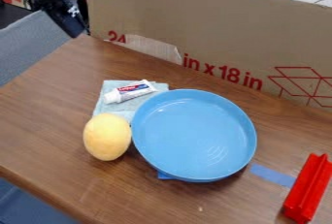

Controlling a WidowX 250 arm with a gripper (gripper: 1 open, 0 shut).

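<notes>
My dark gripper (62, 16) hangs at the top left, above the table's far left corner and apart from the objects; its fingers are too small and dark to read. On the wooden table (65, 112) a blue plate (195, 136) sits in the middle right. A yellow oval object (107, 137) lies at the plate's left. A small toothpaste tube (128, 91) rests on a light blue cloth (109, 107) behind them.
A red elongated object (306, 187) lies at the right. A cardboard wall (220, 29) runs along the table's back. The table's left part is clear.
</notes>
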